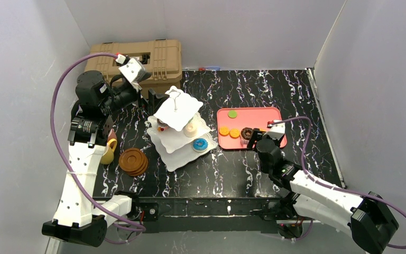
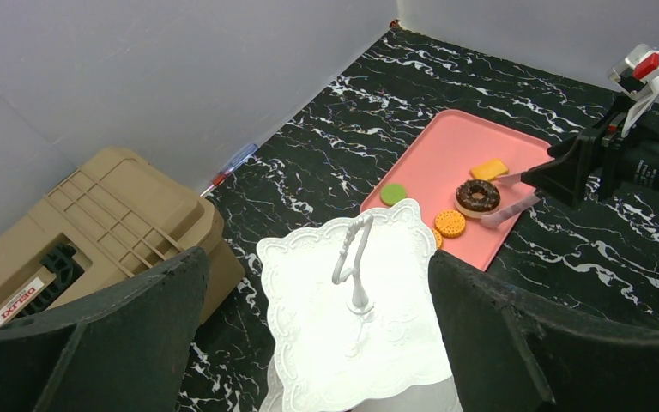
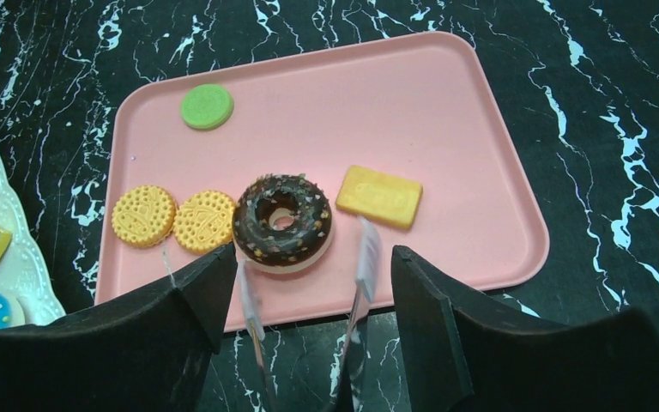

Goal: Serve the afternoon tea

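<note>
My right gripper is part open over the pink tray point(image 3: 472, 129), the pale tips of a pair of tongs on either side of the chocolate donut point(image 3: 283, 245). The tray also holds two round biscuits point(image 3: 142, 215), a green macaron point(image 3: 207, 105) and a yellow oblong biscuit point(image 3: 379, 196). My left gripper is open above the white tiered stand point(image 2: 317, 335), which carries a blue donut point(image 1: 200, 144) and other sweets on its lower tiers, partly hidden.
Brown coasters point(image 1: 132, 161) and a yellow mug point(image 1: 109, 153) sit at the left. A tan case point(image 1: 158, 58) stands at the back left. Bare marble lies in front of and behind the tray.
</note>
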